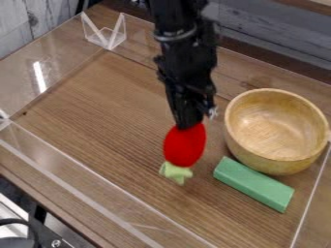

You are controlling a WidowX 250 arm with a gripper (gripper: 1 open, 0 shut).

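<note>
My black gripper (pixel 184 121) reaches down from the top centre, over a red oval object (pixel 185 146) with a light green piece (pixel 176 171) at its lower end. The fingertips are at the red object's upper end; whether anything is between them is hidden. The gripper looks shut.
A wooden bowl (pixel 274 131) sits at the right, with a green block (pixel 254 185) below it. A clear wire or plastic holder (pixel 101 29) stands at the top left. The left and lower middle of the wooden surface are clear.
</note>
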